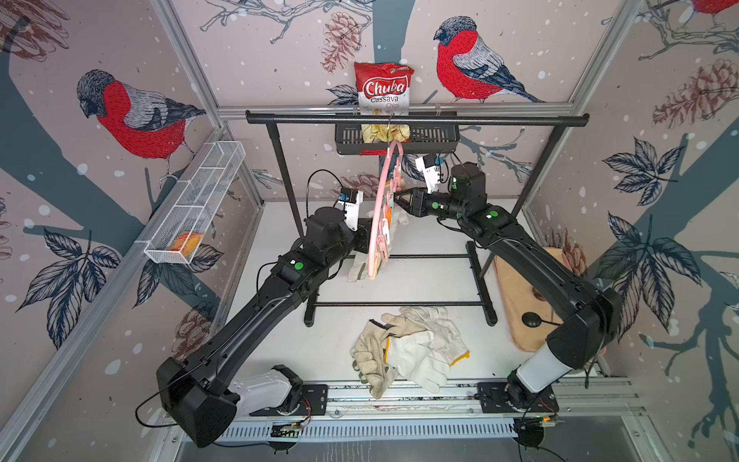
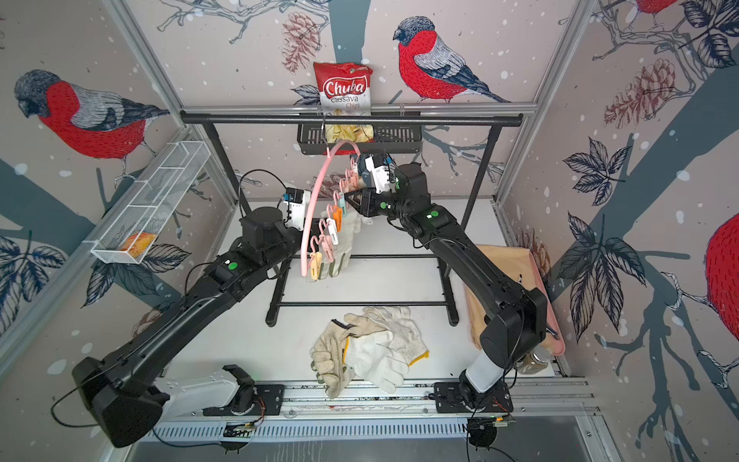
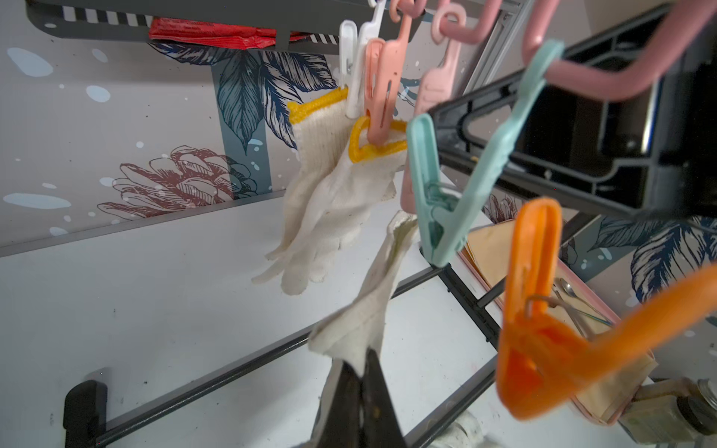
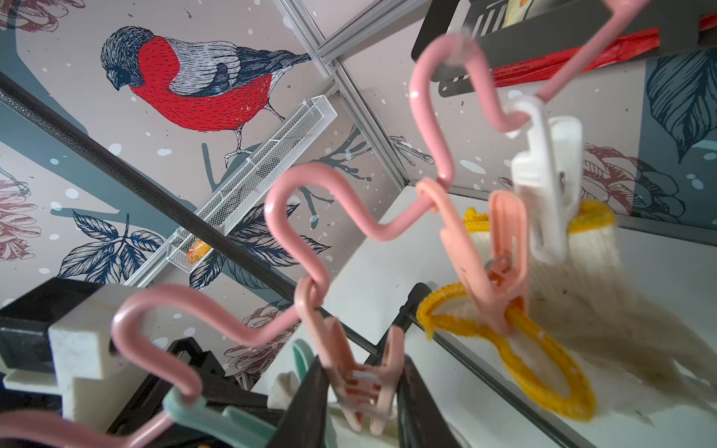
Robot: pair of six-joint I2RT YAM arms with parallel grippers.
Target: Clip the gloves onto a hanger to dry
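Observation:
A pink hanger [image 2: 313,202] hangs from the rack, with coloured clips along it. Two white gloves with yellow cuffs [image 4: 508,328] hang side by side from a white clip [image 4: 549,179] and a peach clip [image 4: 485,261]. Another pale glove [image 3: 366,291] stretches from my left gripper, shut on its edge, up to a pink clip [image 4: 358,366]. Whether that clip's mouth grips the glove cannot be told. My right gripper has its fingers apart on either side of this clip; whether they press on it is unclear.
Beside that clip hang a mint clip [image 3: 455,164] and an orange clip [image 3: 530,298]. A pile of gloves [image 1: 412,346] lies at the table front. The black rack bar [image 1: 423,120] spans above; a tray [image 2: 500,277] stands at right.

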